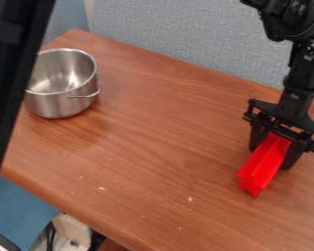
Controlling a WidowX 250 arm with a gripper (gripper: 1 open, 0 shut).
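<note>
My black gripper (281, 139) is at the right of the wooden table, lowered to the tabletop and shut on a bright red elongated object (261, 169), which points toward the front of the table. The fingers are partly hidden by the red object. A steel pot (63, 94) with a side handle stands at the back left of the table.
The middle of the wooden table (160, 147) is clear apart from small light specks. A grey padded panel (173, 39) runs along the back. A dark vertical bar crosses the left edge of the view, and blue floor shows past the table's front-left edge.
</note>
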